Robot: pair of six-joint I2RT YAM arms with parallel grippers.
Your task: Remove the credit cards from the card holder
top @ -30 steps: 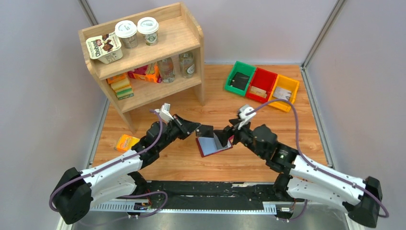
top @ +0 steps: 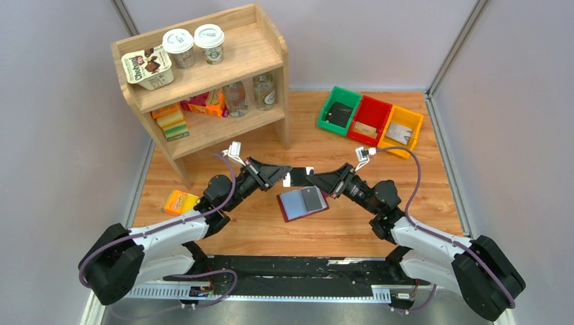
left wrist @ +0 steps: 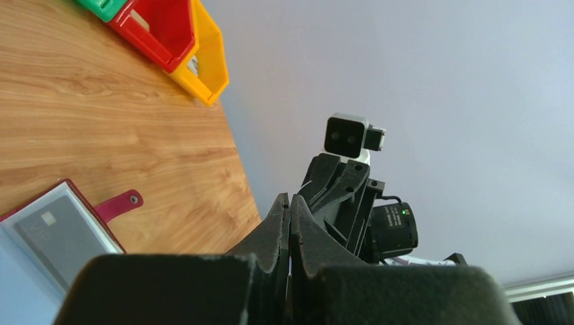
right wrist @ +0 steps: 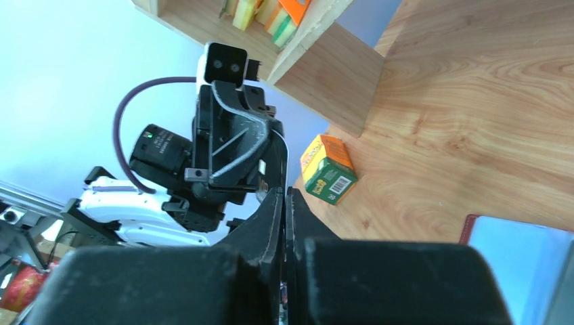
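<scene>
Between the two grippers in the top view hangs a black card (top: pixel 297 177), with white patches at its ends. My right gripper (top: pixel 311 179) is shut on its right side. The tip of my left gripper (top: pixel 288 172) meets the left side; in the left wrist view its fingers (left wrist: pixel 273 227) stand very close together, and whether they still grip is unclear. Below them lies the opened card holder (top: pixel 296 205), dark red outside with a pale blue lining. A grey card (top: pixel 312 199) shows in its right half. Both wrist views see the held card barely, if at all.
Green (top: pixel 329 110), red (top: pixel 373 108) and yellow bins (top: pixel 415 122) stand at the back right with flat items inside. A wooden shelf (top: pixel 196 81) fills the back left. An orange box (top: pixel 180 202) sits near the left arm. Bare table surrounds the holder.
The black card has risen toward the back and shifted a little right, away from over the holder. My right gripper has turned and come against it; the left gripper has moved slightly right.
</scene>
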